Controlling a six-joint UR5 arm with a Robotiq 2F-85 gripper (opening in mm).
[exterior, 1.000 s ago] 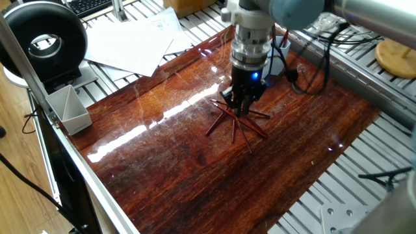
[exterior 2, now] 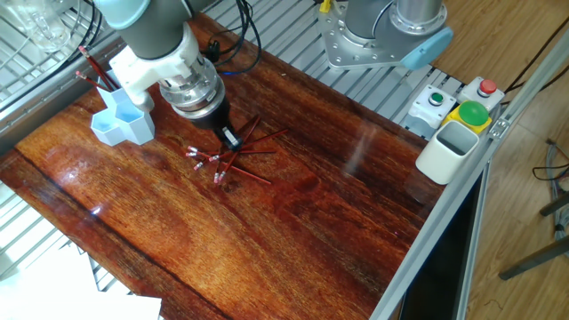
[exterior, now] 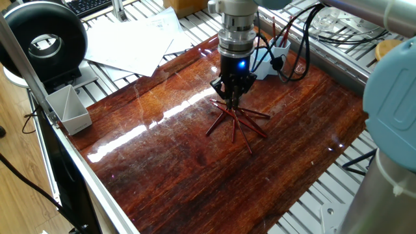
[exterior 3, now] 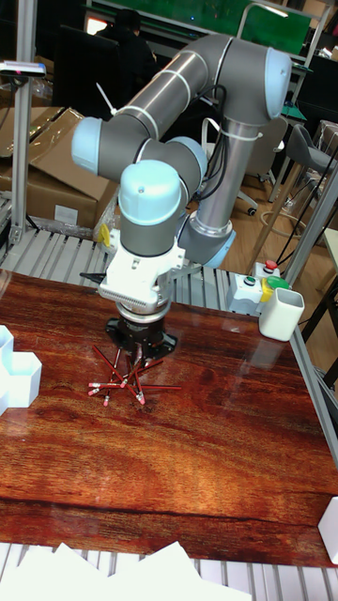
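Note:
Several thin dark-red sticks (exterior: pixel 242 133) lie crossed in a loose pile on the glossy wooden board; their ends near the pile's left side look white-banded in exterior view 2 (exterior 2: pixel 249 175). My gripper (exterior: pixel 233 104) points down, its black fingertips at or just above the upper part of the pile. From the other side, the gripper (exterior 2: pixel 233 142) also overlaps the crossing sticks. The gap between the fingers is too small and dark to show whether a stick sits in it. A pale-blue hexagonal holder (exterior 2: pixel 123 129) stands beside the pile, with a few similar sticks (exterior 2: pixel 92 64) upright in it.
A white open box (exterior: pixel 69 110) stands at the board's edge, and a white cup (exterior 2: pixel 446 153) beside button boxes (exterior 2: pixel 436 102) at another. Paper sheets (exterior: pixel 130 42) lie off the board. Loose cables (exterior: pixel 305 45) hang near the arm. Much of the board (exterior 2: pixel 293 240) is bare.
In exterior view 1 the arm and gripper have shifted left, with the gripper's tip moving slightly up-left over the pile. The sticks on the board look unmoved.

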